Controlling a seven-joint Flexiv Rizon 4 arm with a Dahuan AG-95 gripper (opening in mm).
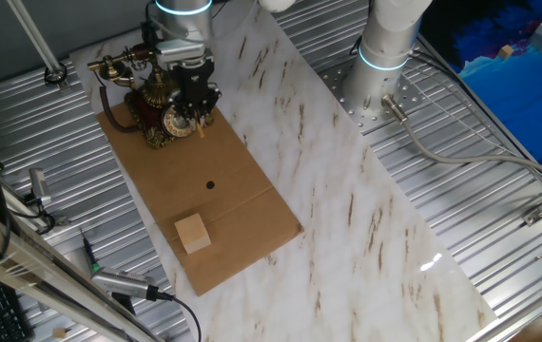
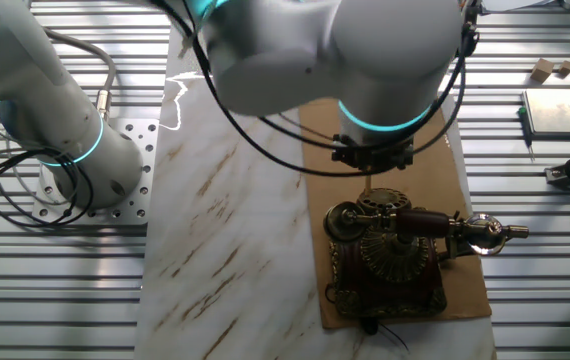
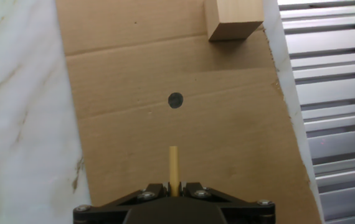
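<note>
In the wrist view my gripper is shut on a thin wooden stick (image 3: 174,165), which points forward from between the fingers. Beneath it lies a brown cardboard sheet (image 3: 127,130) with a round black spot (image 3: 175,100) ahead of the stick's tip. A pale wooden block (image 3: 235,14) sits on the cardboard beyond the spot, cut off by the upper edge. An ornate antique telephone (image 1: 157,109) stands at the cardboard's far end in exterior view 1, close beside my gripper (image 1: 200,119). Exterior view 2 shows the telephone's handset (image 2: 420,223) resting on its cradle; the arm hides most of the gripper there.
The cardboard lies on a white marbled tabletop (image 1: 347,209), with free room to the right of it. Slatted metal surface (image 1: 62,180) borders the table. A tool with a cable (image 1: 124,283) lies on the left, and the arm's base (image 1: 371,90) stands at the right.
</note>
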